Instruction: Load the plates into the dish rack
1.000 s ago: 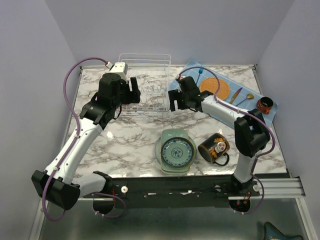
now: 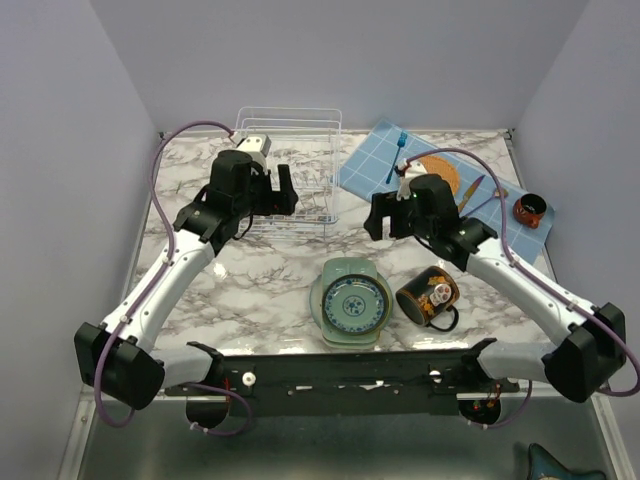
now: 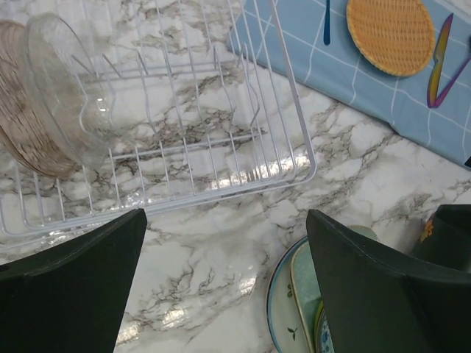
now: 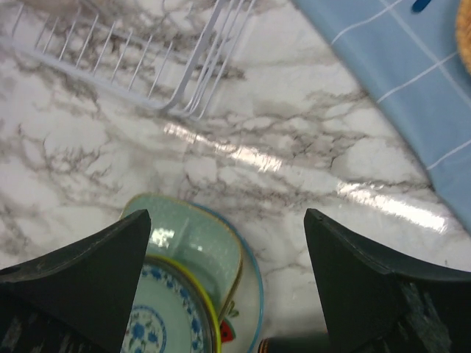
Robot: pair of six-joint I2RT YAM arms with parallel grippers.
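Near the front middle of the table lies a stack: a round blue-patterned plate (image 2: 354,305) on top, a green dish (image 2: 349,267) under it and a pale plate (image 3: 284,312) at the bottom. The white wire dish rack (image 2: 333,160) stands at the back; the left wrist view shows a clear glass plate (image 3: 62,88) and a brown plate (image 3: 20,103) upright in its left part. My left gripper (image 2: 287,190) hangs over the rack's front area, open and empty. To the right of the rack, above bare marble, my right gripper (image 2: 377,216) is open with nothing between its fingers.
A dark patterned mug (image 2: 428,296) lies beside the stack on its right. The blue cloth (image 2: 365,165) at the back right bears a woven round mat (image 2: 440,172), cutlery and a small red-brown mug (image 2: 530,209). Front-left marble is clear.
My right gripper has moved right and toward the front, away from the rack. The left gripper has shifted slightly right. Plates, rack and mugs have stayed put.
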